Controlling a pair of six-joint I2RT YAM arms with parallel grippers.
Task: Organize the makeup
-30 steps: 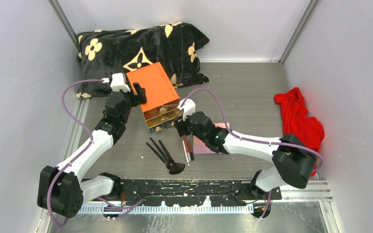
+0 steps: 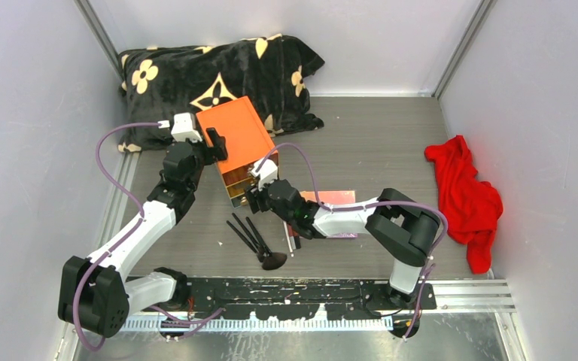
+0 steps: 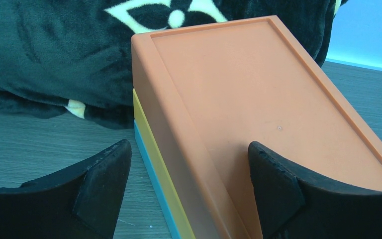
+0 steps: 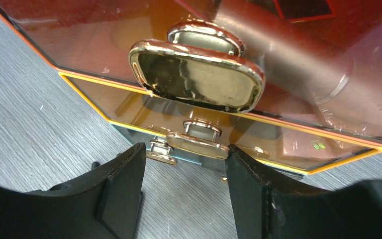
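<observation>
An orange-topped drawer box (image 2: 233, 131) stands at an angle before the blanket. In the left wrist view its yellow and blue lower tiers show below the orange casing (image 3: 204, 164). My left gripper is open at its left edge, one finger above the lid, the other outside over the table. My right gripper is open at the drawer fronts. The yellow tier's gold handle (image 4: 197, 145) appears between its fingertips; contact is unclear. Nearer the camera is the top drawer's handle (image 4: 196, 74). Makeup brushes (image 2: 252, 237) lie in front of the box.
A pink flat case (image 2: 339, 197) and slim pencil-like items (image 2: 293, 239) lie partly under my right arm. The dark patterned blanket (image 2: 165, 90) is behind the box, a red cloth (image 2: 463, 199) at the far right. Bare table lies between the case and the cloth.
My right gripper has moved left along the box's front, from its right corner to the handles. The left arm, the box and the brushes look unmoved.
</observation>
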